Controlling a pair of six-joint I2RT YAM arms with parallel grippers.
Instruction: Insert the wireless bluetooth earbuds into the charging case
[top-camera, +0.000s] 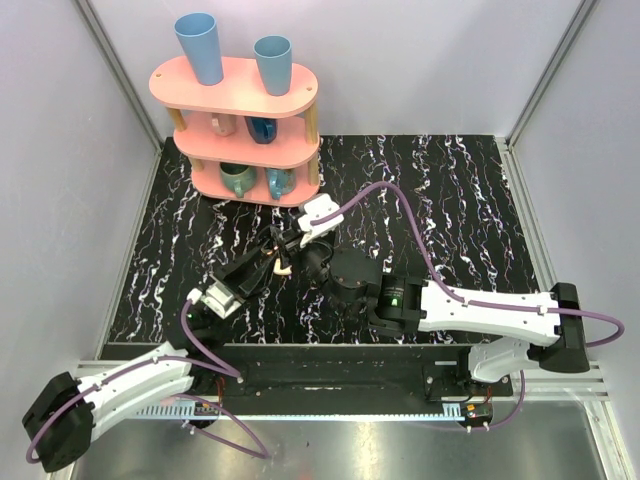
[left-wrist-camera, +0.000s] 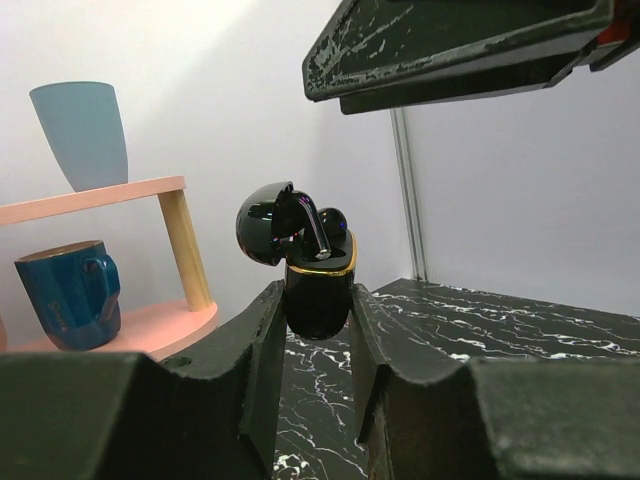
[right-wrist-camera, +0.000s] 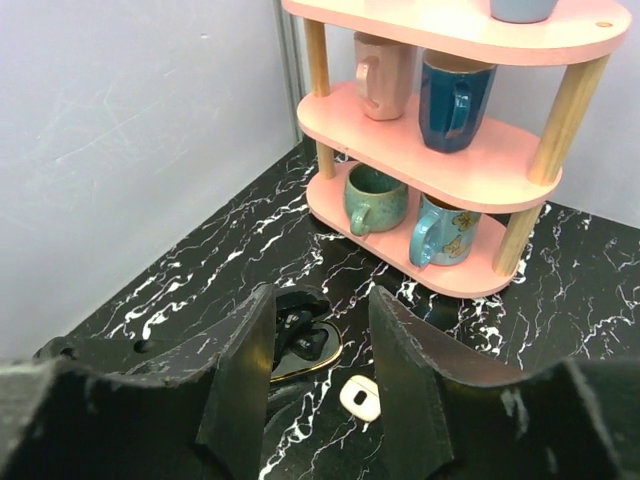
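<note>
My left gripper is shut on the black earbud case (left-wrist-camera: 318, 300), held upright with its lid open; black earbuds (left-wrist-camera: 328, 222) show at its top, how far seated I cannot tell. In the top view my left gripper (top-camera: 268, 250) meets my right gripper (top-camera: 295, 240) at the middle. The right gripper is open, just above the case (right-wrist-camera: 305, 340), nothing clearly between its fingers. A small white object (right-wrist-camera: 360, 398) with a dark centre shows below, beyond it.
A pink three-tier shelf (top-camera: 250, 140) with mugs and cups stands at the back left. The marble mat (top-camera: 440, 220) is clear on the right. White walls enclose the sides and back.
</note>
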